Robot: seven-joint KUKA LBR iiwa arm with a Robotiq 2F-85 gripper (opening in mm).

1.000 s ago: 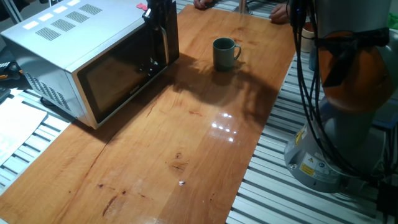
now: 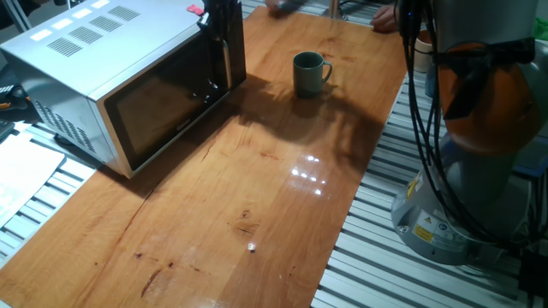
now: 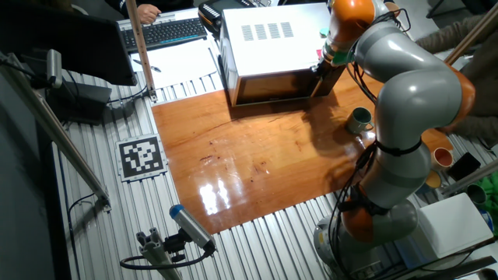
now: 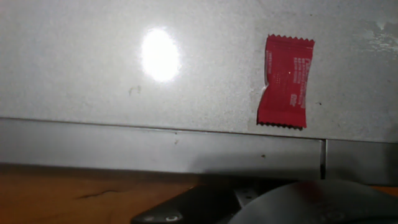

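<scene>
A silver microwave (image 2: pixel 103 51) with a dark glass front stands along the table's left side, its door apparently closed. The upright door handle (image 2: pixel 227 65) is near the right end of that front. My gripper (image 3: pixel 318 70), dark and small here, is at the microwave's front edge, close to the top of the handle. Whether its fingers touch the handle cannot be made out. In the wrist view, a red wrapped packet (image 4: pixel 286 82) lies on the microwave's top, and dark and grey gripper parts show along the bottom edge, right of a strip of the wooden table. How far my gripper's fingers stand apart is hidden.
A green mug (image 2: pixel 308 75) stands upright on the wooden table (image 2: pixel 205 231), to the right of the microwave. The near half of the tabletop is clear. A person's hand (image 2: pixel 385 19) rests at the far edge. More cups (image 3: pixel 442 159) are behind the arm.
One of the person's hands at the far table edge has moved and is blurred now. The arm, microwave and mug show no visible movement.
</scene>
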